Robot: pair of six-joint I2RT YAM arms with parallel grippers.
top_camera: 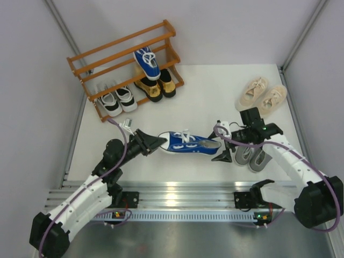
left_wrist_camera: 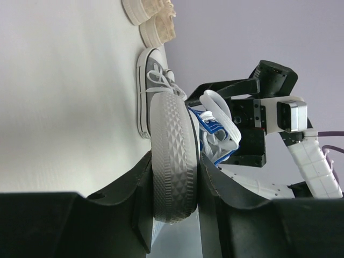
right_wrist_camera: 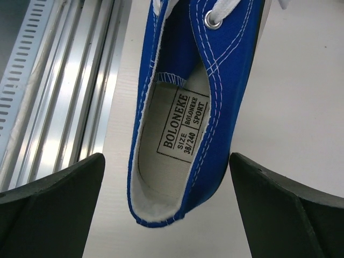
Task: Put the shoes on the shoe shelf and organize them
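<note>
A blue canvas shoe (top_camera: 185, 142) hangs horizontally above the table, my left gripper (top_camera: 159, 141) shut on its toe; the left wrist view shows the ridged white toe (left_wrist_camera: 172, 156) between the fingers. My right gripper (top_camera: 219, 143) is open around the heel end, whose opening and printed insole (right_wrist_camera: 177, 123) fill the right wrist view. The wooden shelf (top_camera: 118, 42) at top left holds another blue shoe (top_camera: 146, 62) on an upper tier, with yellow shoes (top_camera: 151, 90) and white-and-black shoes (top_camera: 113, 103) lower.
Cream shoes (top_camera: 252, 90) lie at the back right of the white table (top_camera: 204, 91); grey shoes (top_camera: 259, 161) lie behind the right arm. The middle of the table is clear. Metal rails (top_camera: 177, 187) run along the front edge.
</note>
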